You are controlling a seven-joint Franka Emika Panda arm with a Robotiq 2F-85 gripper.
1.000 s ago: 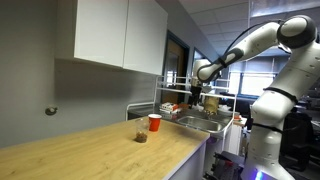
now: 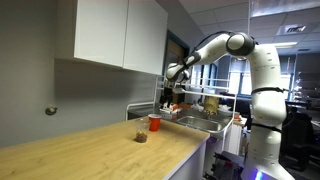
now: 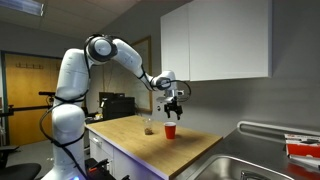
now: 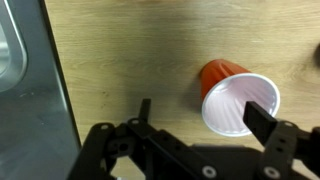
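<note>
A red cup (image 2: 155,123) stands upright on the wooden counter (image 2: 95,158). From above in the wrist view, the cup (image 4: 214,74) shows its red side and a round white top or inside. My gripper is open, pointing down, with nothing held. Its right finger overlaps the cup's edge in that view, while the left finger is over bare wood. Exterior view 2 has the gripper (image 3: 170,106) above the red cup (image 3: 170,131), with a gap between them. A small clear jar with brownish contents (image 2: 141,136) is on the counter near the cup.
The metal sink (image 2: 203,122) adjoins the counter; its edge (image 4: 50,70) runs down the left of the wrist view. White cupboards (image 3: 216,50) hang over the counter's wall side. Much of the counter beyond the jar is bare.
The arm has swung from above the sink towards the counter, bringing my gripper leftward in exterior view 1 and near the red cup. Cup and jar have stayed in place.
</note>
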